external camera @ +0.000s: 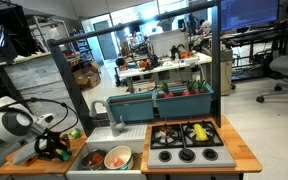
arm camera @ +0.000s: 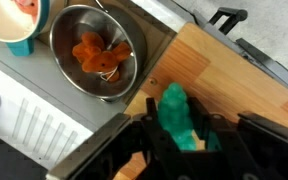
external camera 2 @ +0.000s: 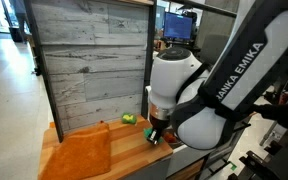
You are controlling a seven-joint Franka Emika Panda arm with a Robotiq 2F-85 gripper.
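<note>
A green object [arm camera: 176,112] with a rounded top and a paler part sits between the black fingers of my gripper in the wrist view, and the fingers are shut on it. In exterior view 1 the gripper [external camera: 62,151] is low over the wooden counter at the left, with the green object [external camera: 63,156] mostly covered by it. Exterior view 2 shows the green object [external camera 2: 150,134] close to the wooden surface, partly behind the arm. Whether it touches the wood cannot be made out.
Beside the gripper is a sink with a metal pot [arm camera: 96,52] holding an orange soft toy, and a teal and cream pot [arm camera: 26,22]. An orange cloth [external camera 2: 76,160] and a yellow-green item [external camera 2: 129,118] lie on the counter. The stove [external camera: 189,157] is further right.
</note>
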